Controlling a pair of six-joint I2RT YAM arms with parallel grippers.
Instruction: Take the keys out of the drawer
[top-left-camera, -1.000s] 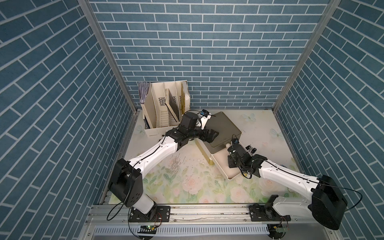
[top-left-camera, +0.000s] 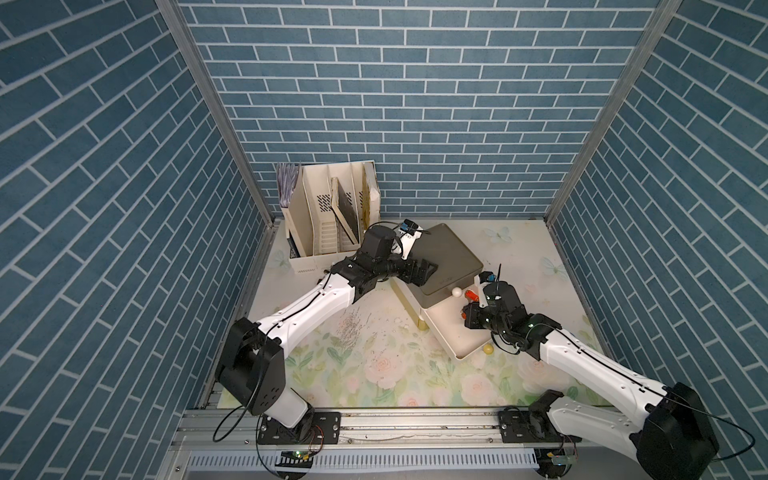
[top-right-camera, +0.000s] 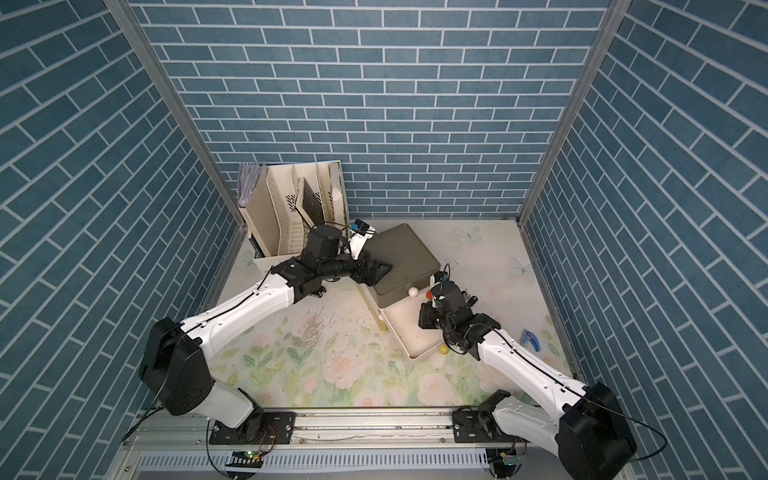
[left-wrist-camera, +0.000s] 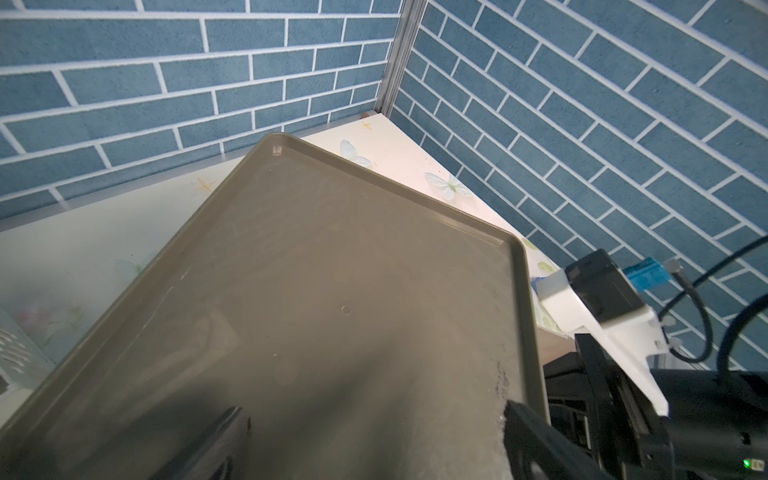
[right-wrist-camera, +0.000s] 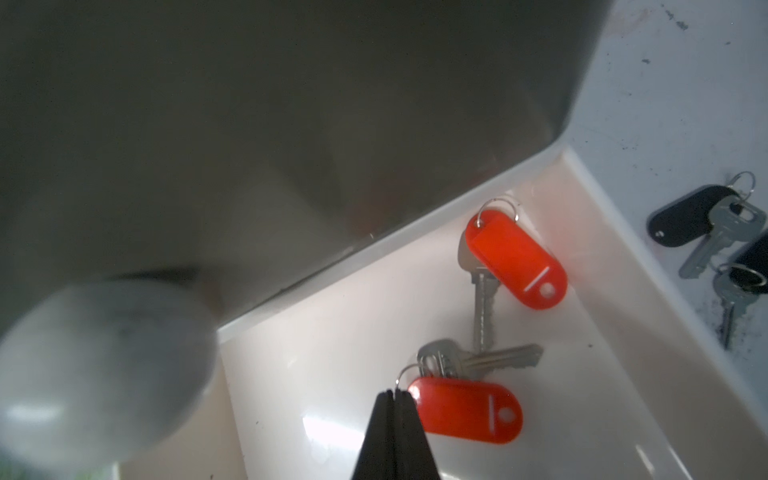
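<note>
The white drawer (top-left-camera: 448, 328) lies beneath the dark grey lid (top-left-camera: 444, 252), its front part uncovered. In the right wrist view two keys with red tags, an upper one (right-wrist-camera: 516, 260) and a lower one (right-wrist-camera: 464, 408), lie inside it. My right gripper is shut, its tips over the lower red tag's left end, with nothing seen between them. My left gripper stands open above the grey lid, nothing between its fingers.
Keys with black tags (right-wrist-camera: 688, 216) lie outside the drawer on the right. A white knob-like object (top-left-camera: 457, 292) is at the lid's edge. An organiser (top-left-camera: 320, 216) stands back left. The front left table is clear.
My right gripper closed without catching either of the keys with red tags. My right arm has shifted to the right over the drawer, uncovering more of the red tags in the top left view. The left arm is unchanged.
</note>
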